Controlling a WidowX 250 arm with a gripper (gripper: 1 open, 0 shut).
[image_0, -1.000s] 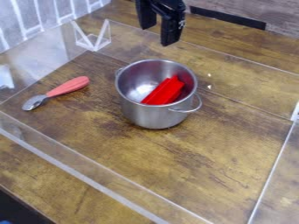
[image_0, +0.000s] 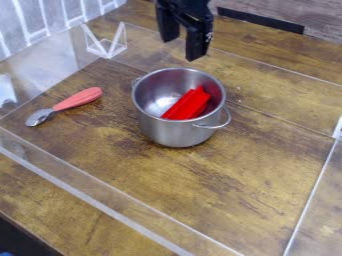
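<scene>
A steel pot (image_0: 181, 130) with two side handles stands in the middle of the wooden table, holding a red object (image_0: 190, 102) that leans inside it. To its left lies a spoon-like utensil (image_0: 67, 106) with a salmon handle and a metal head. My black gripper (image_0: 182, 47) hangs at the top centre, above and behind the pot, apart from it; the dark fingers are small in view, with nothing visible between them.
A white wire-like piece (image_0: 106, 42) sits at the back left, near clear panels along the left and front edges. The table (image_0: 254, 190) is bare to the right and in front of the pot.
My gripper has moved down slightly since about a second ago. The pot, red object and utensil are where they were.
</scene>
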